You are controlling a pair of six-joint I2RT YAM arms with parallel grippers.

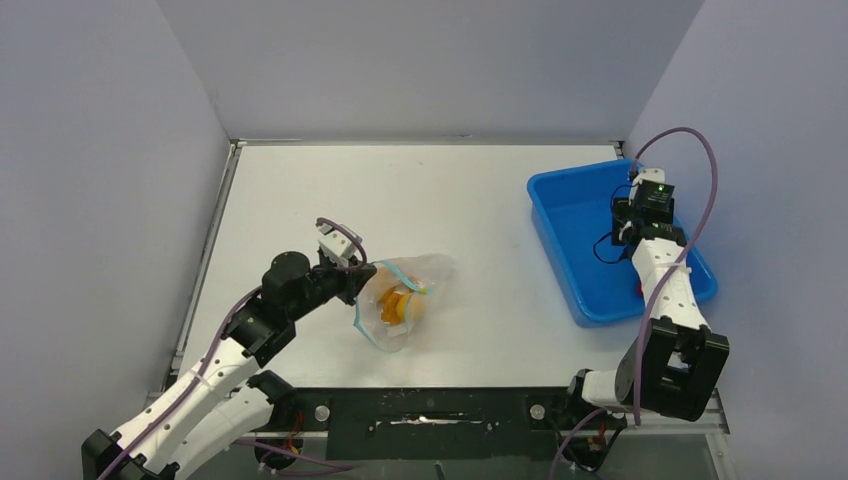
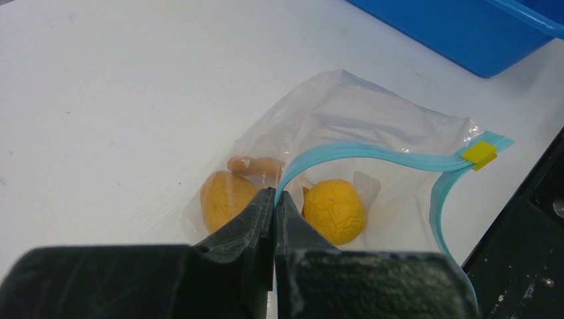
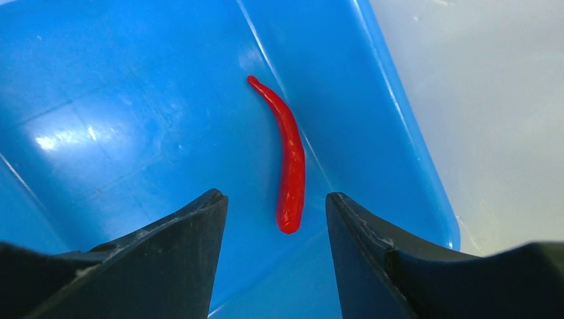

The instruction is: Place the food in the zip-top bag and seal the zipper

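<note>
A clear zip top bag (image 1: 430,268) with a light blue zip edge (image 2: 359,151) lies on the table, its mouth gaping. Inside it are several orange and yellow foods, among them a round yellow one (image 2: 334,211). My left gripper is shut on the bag's blue edge, which runs between its fingertips. A yellow slider (image 2: 480,154) sits at one end of the zip. In the right wrist view a red chili pepper (image 3: 291,159) lies on the floor of the blue bin (image 3: 100,173). Open above it, my right gripper has nothing between its fingers.
Walls of the blue bin (image 1: 560,255) rise around my right gripper, and its rim lies close on the right side of that wrist view. Bare white table (image 1: 490,320) stretches between bag and bin.
</note>
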